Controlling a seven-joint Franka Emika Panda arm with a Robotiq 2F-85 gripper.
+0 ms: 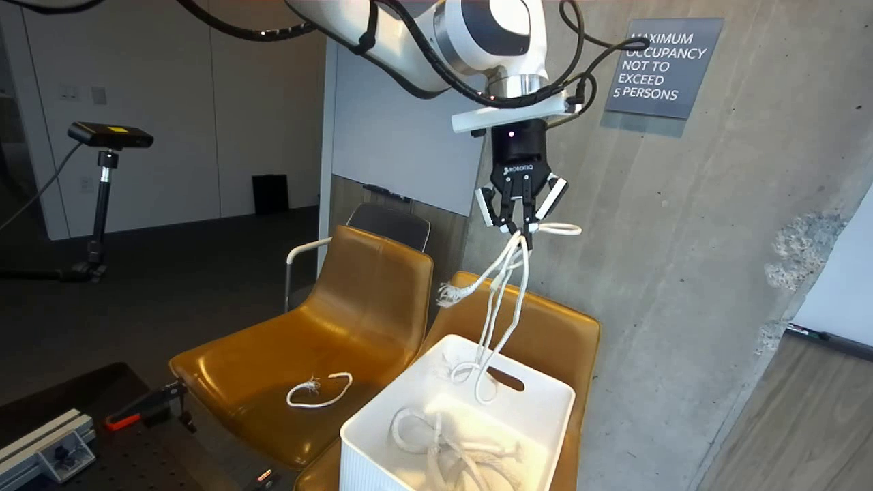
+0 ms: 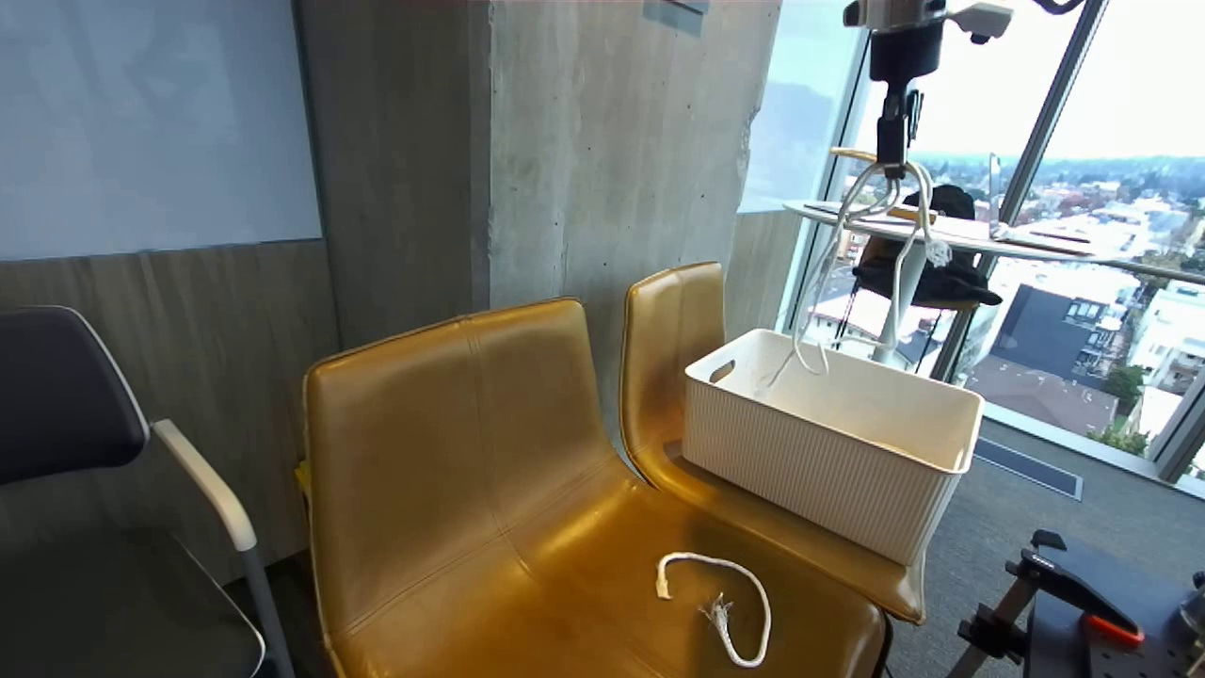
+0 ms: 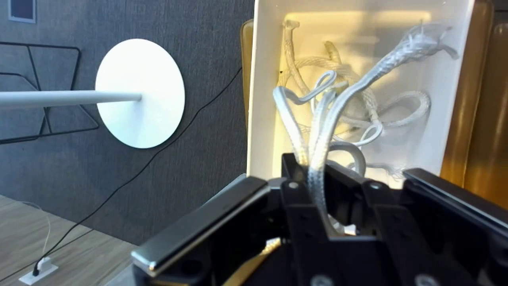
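Note:
My gripper (image 1: 521, 233) is shut on a white rope (image 1: 517, 303) and stands above the back end of the bin. The rope hangs in long loops, their lower ends inside the white bin (image 1: 372, 436); a frayed end sticks out to one side. In the wrist view the held rope (image 3: 328, 119) runs between the fingers, over the bin. Paler rope pieces (image 1: 470, 458) lie on the bin floor. A short white rope piece (image 2: 759, 599) with a frayed end rests on the seat of the tan chair (image 2: 452, 452).
The bin stands on a second tan chair (image 2: 678, 328) next to the first. A concrete wall (image 1: 655, 286) rises behind. A dark bench with a clamp (image 1: 147, 406) is at the front left. In the wrist view, a white table base (image 3: 143, 114) stands on the floor beside the bin.

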